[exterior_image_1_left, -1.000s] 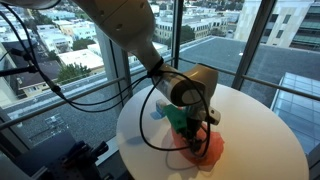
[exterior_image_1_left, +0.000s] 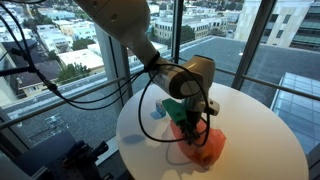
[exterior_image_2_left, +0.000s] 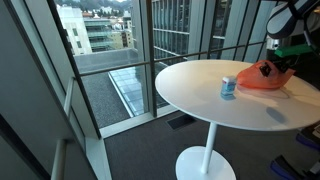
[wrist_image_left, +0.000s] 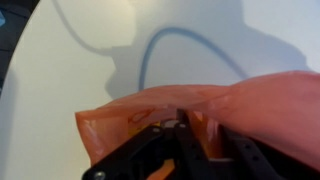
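A translucent orange-red plastic bag (exterior_image_1_left: 207, 153) lies crumpled on the white round table, with part of it rising beside the gripper. My gripper (exterior_image_1_left: 203, 127) points down into the bag from above. In exterior view 2 the bag (exterior_image_2_left: 262, 78) sits at the table's right side, partly behind the arm. From the wrist view, the black fingers (wrist_image_left: 187, 140) are right in the bag's folds (wrist_image_left: 110, 122), and orange film crosses in front of them. Film hides the fingertips, so whether any of it is pinched cannot be made out.
A small blue and white carton (exterior_image_2_left: 228, 87) stands upright on the white table (exterior_image_2_left: 190, 85), apart from the bag. Bare tabletop surrounds most of the bag. A black cable (exterior_image_1_left: 147, 122) loops loosely beside the arm. Tall windows stand behind the table.
The gripper has shifted slightly. More of the bag now shows raised on the gripper's left side, where earlier it lay lower and flatter.
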